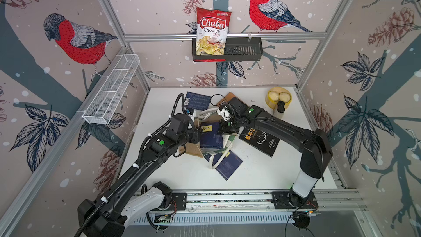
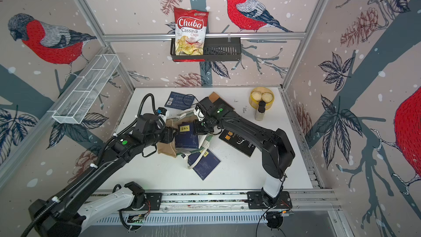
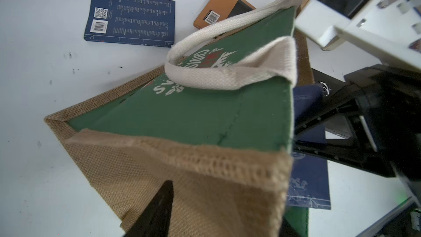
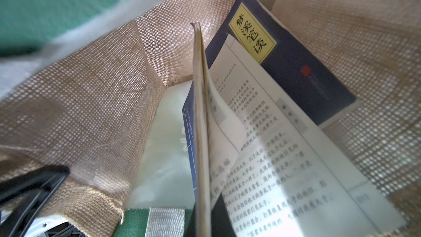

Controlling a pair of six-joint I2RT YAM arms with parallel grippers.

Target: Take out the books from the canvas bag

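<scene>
The canvas bag (image 3: 219,114), burlap with green sides and white handles, lies open mid-table. Inside are books, one navy with a yellow title label (image 4: 329,92) and one with open printed pages (image 4: 280,162). My left gripper (image 1: 194,131) is over the bag's left side; its fingers show at the bottom of the left wrist view, part open. My right gripper (image 1: 227,126) reaches into the bag from the right; in the right wrist view its fingertips are behind a book's upright edge, and its closure is unclear.
Around the bag lie a blue book (image 2: 179,98), a navy book (image 2: 204,167), a black book (image 2: 238,144) and a brown one (image 3: 210,13). A yellow basket (image 2: 253,101) and bottle (image 2: 260,114) stand back right. The front corners are clear.
</scene>
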